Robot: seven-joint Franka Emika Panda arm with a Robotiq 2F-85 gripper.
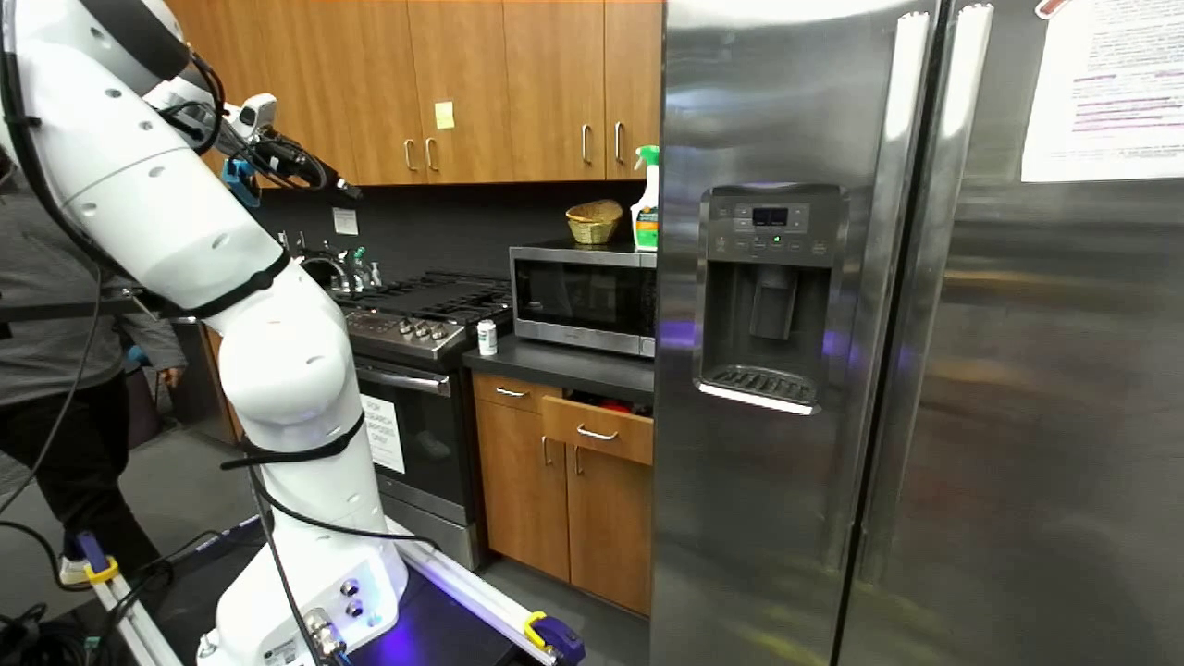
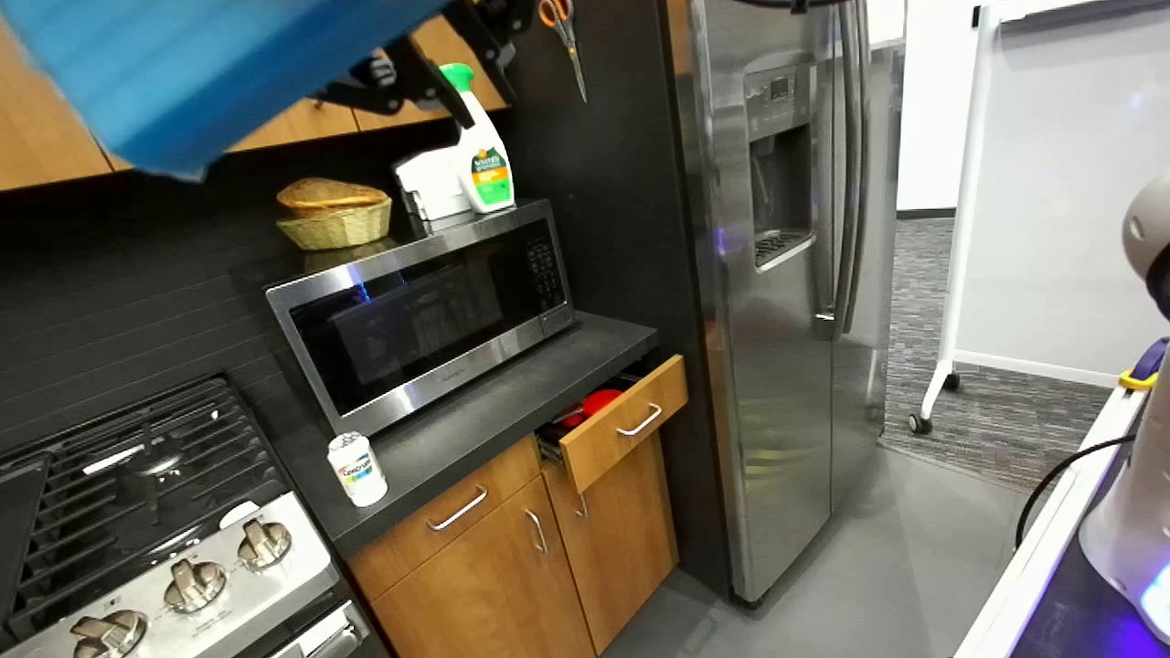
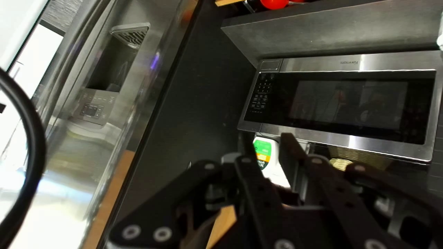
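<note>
High up in front of the wall cabinets, my gripper (image 1: pixel 346 191) is far from the counter. Its two dark fingers stand apart in the wrist view, so it is open, with nothing held between them; the spray bottle (image 3: pixel 262 151) only shows behind the gap. That white bottle with a green top (image 2: pixel 483 143) stands upright on the microwave (image 2: pixel 439 318). A white pill bottle (image 2: pixel 357 470) sits on the counter's left end, beside the stove. To the right, one drawer (image 2: pixel 631 422) is pulled out, with something red (image 2: pixel 600 401) inside.
A wicker basket (image 1: pixel 594 222) also rests on the microwave. The steel refrigerator (image 1: pixel 766 499) closes off the right side. The stove (image 2: pixel 143 472) adjoins the counter (image 2: pixel 472 428), whose front strip is mostly clear.
</note>
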